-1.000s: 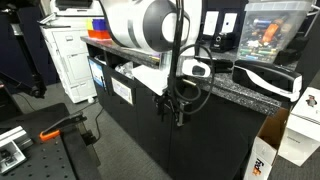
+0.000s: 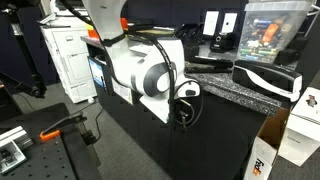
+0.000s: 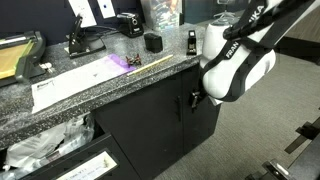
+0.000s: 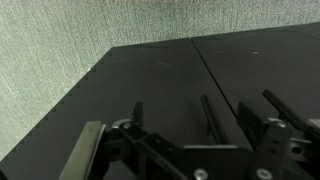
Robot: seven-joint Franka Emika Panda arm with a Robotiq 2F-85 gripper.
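Note:
The dark cabinet has two flat doors with a thin seam between them, seen close up in the wrist view. One slim black handle stands on the left door, close to the seam; a second handle is on the right door. My gripper is open, and the left door's handle shows between its fingers, nearer the right one. Contact with the handle cannot be made out. From outside, the gripper is low against the cabinet front, below the countertop; the white arm largely hides it in exterior view 1.
A speckled countertop above the cabinet carries papers, a pencil and small black objects. Left of the doors, a drawer stands pulled out. White boxes are at the cabinet's right end. Grey floor lies open before the doors.
The white arm has come down along the cabinet front, its wrist dropping below the counter edge. The gripper has shifted slightly lower and to the right in exterior view 1. The doors look unmoved.

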